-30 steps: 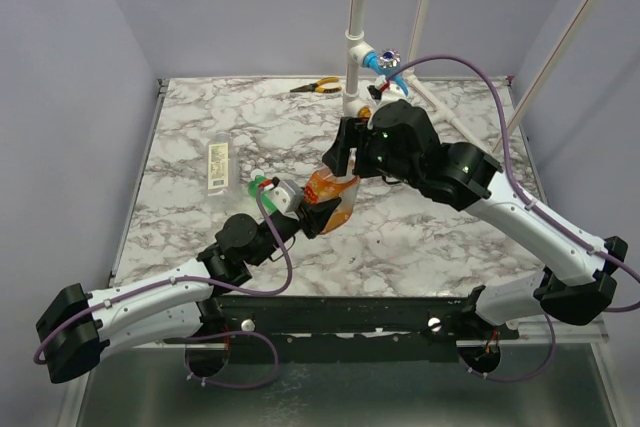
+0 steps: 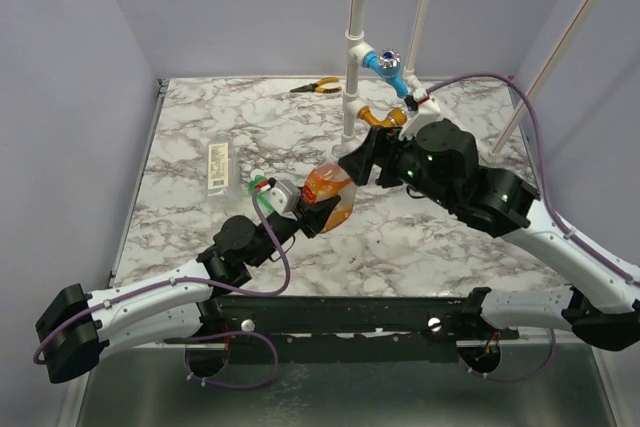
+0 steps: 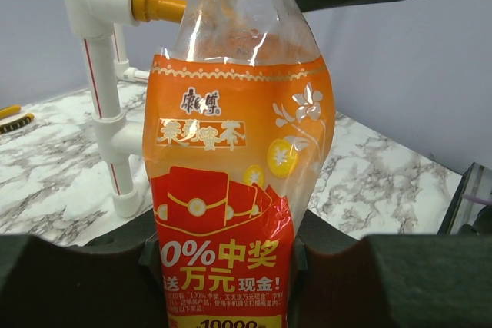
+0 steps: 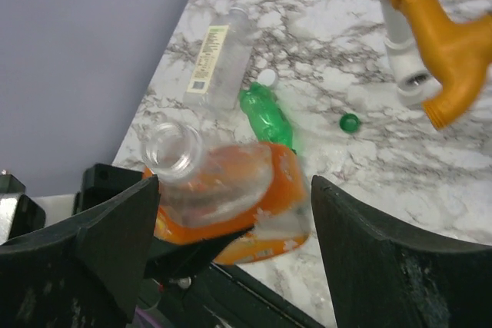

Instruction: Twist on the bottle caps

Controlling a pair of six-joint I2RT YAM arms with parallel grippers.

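My left gripper is shut on the body of a clear bottle with an orange and red label, standing nearly upright in the left wrist view. Its mouth is cut off there. In the right wrist view the bottle's pale top shows open, with no cap on it. Close by the bottle's upper end, my right gripper is open, its dark fingers spread wide. On the marble table lie a green cap and a white cap.
A green bottle and a clear bottle with a pale label lie on the table's left. White pipework with a blue valve and a yellow fitting rises close behind the right gripper. Pliers lie at the back.
Over the last second my right gripper has shifted to the right, away from above the bottle's top. The left gripper and the bottle in it have stayed in place.
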